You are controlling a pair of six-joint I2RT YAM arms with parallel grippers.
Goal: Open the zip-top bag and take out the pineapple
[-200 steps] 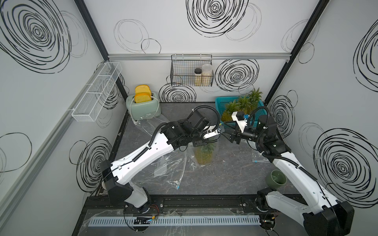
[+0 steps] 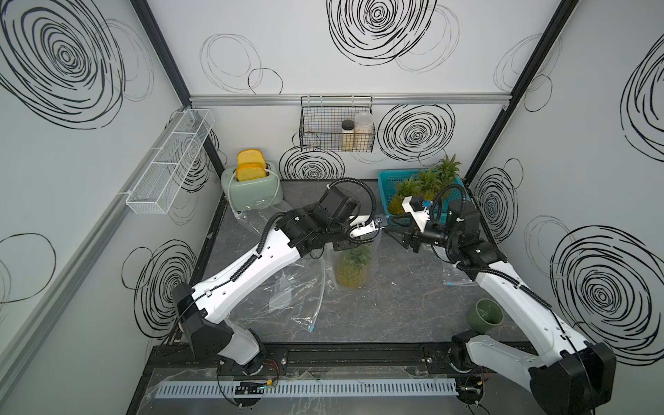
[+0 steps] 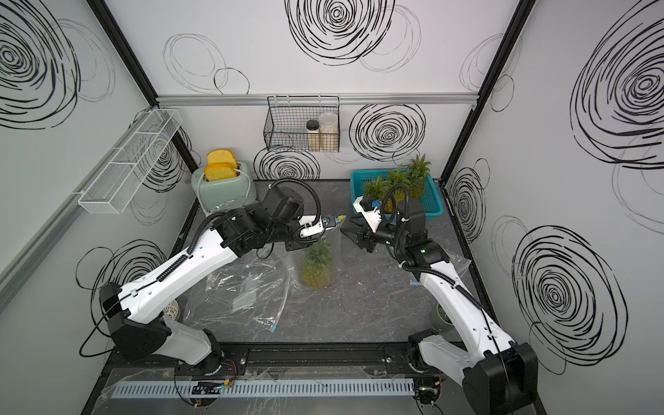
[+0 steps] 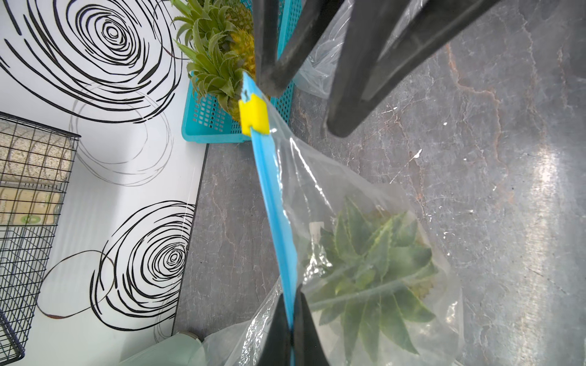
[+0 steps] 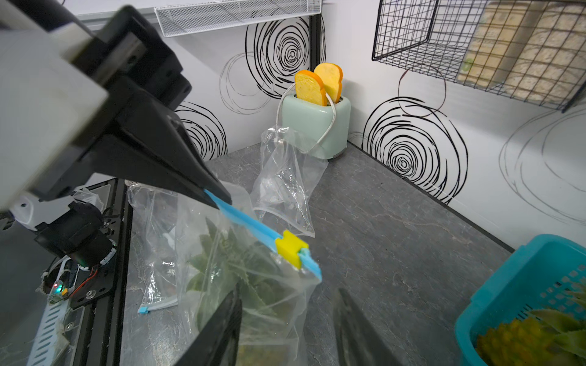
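The clear zip bag [image 5: 201, 262] with a pineapple [image 4: 375, 262] inside hangs over the table, the fruit's leafy crown showing through the plastic. My left gripper is shut on the bag's blue zip strip [image 4: 273, 201]. At the strip's free end sits the yellow slider [image 5: 291, 247], beyond which the zip looks closed. Facing it, my right gripper is partly open. Its blurred fingers [image 5: 222, 329] stand apart with nothing between them, a short way from the slider.
A teal basket [image 2: 387, 181] of pineapples stands at the back right. More empty clear bags [image 2: 287, 297] lie on the left of the table. Back left is a green toaster [image 2: 254, 190]; a green cup [image 2: 485, 314] stands front right.
My left gripper has shifted slightly left with the bag and pineapple. The right arm has also moved a little to the left, staying close to the left gripper.
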